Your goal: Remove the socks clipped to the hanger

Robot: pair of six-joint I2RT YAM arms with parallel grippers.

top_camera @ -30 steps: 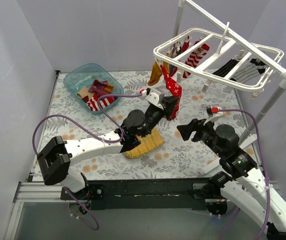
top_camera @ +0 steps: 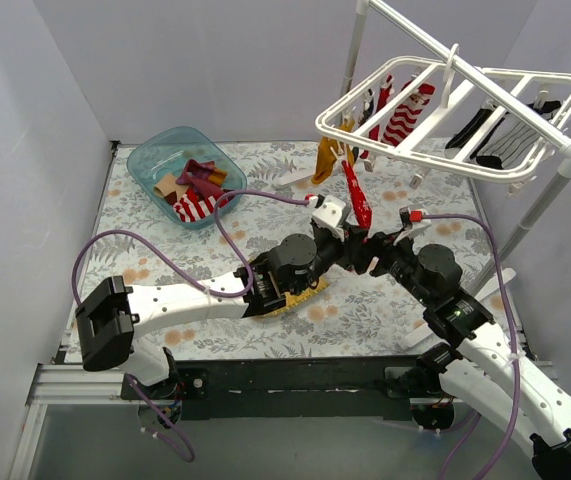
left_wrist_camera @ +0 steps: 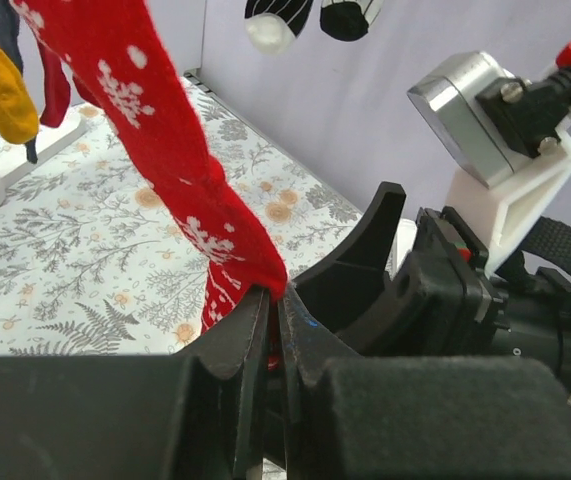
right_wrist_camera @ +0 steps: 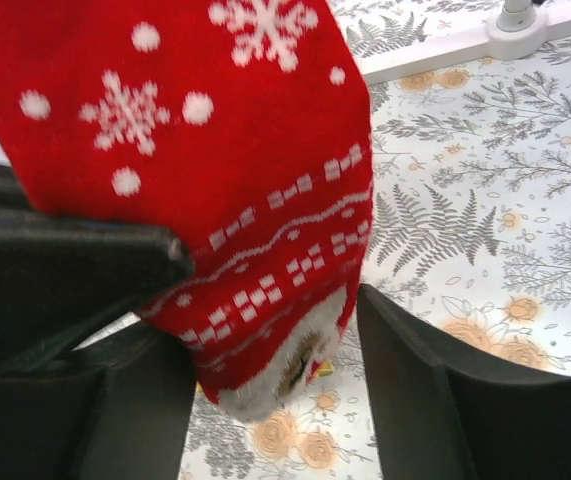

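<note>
A red sock with white snowflakes hangs from the front left of the white hanger, pulled down taut. In the left wrist view, the left gripper is shut on the lower part of this red sock. My right gripper has come in close beside the left one. In the right wrist view the right gripper has its fingers apart, one on each side of the sock's toe, with a gap at the right. The clip holding the sock is not clear.
Other socks still hang on the hanger: a mustard one, a red-and-white striped one and dark ones. A teal basket with several socks stands at the left. Something yellow with a notched edge lies under the left arm.
The right gripper has moved left and toward the back, to the red sock. My left gripper has moved right and down, drawing the sock straighter. The hanger has swung slightly to the right.
</note>
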